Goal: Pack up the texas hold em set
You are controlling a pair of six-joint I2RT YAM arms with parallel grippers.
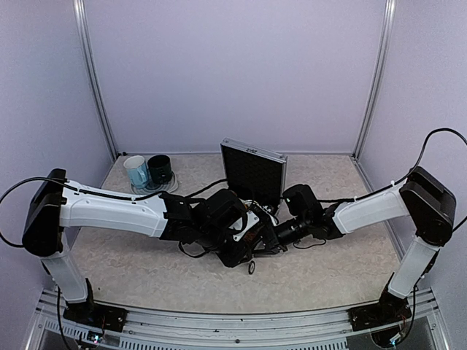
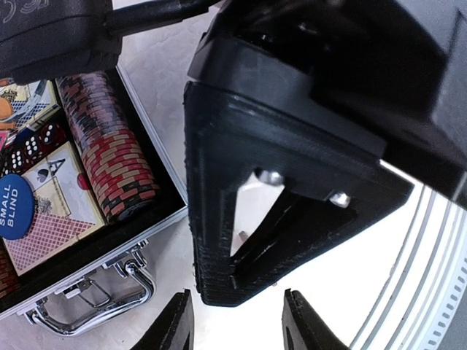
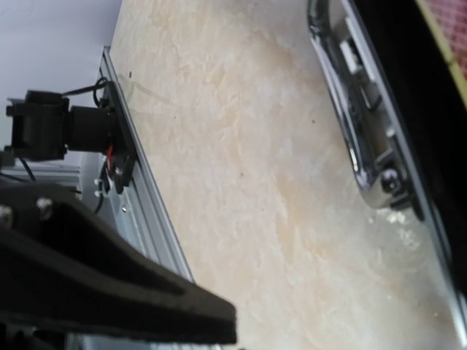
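Observation:
The poker case stands with its dark-lined lid [image 1: 252, 173] raised. Inside, in the left wrist view, are a row of red and black chips [image 2: 109, 146], playing cards [image 2: 64, 208], a blue SMALL BLIND button [image 2: 14, 206] and dark dice [image 2: 36, 146]. My left gripper has its fingertips apart at the bottom edge; nothing shows in the visible gap, but its lower part is cut off. Right above, my right gripper is shut, its tips together and empty. Its finger [image 3: 160, 299] is beside the case's latch side. A small dark round piece [image 1: 252, 267] appears just below both grippers.
A chrome handle [image 2: 102, 317] juts from the case's near side. At the back left stand a light blue mug [image 1: 136, 171] and a black mug [image 1: 160, 169]. The front left and right of the tabletop [image 1: 328, 281] are clear.

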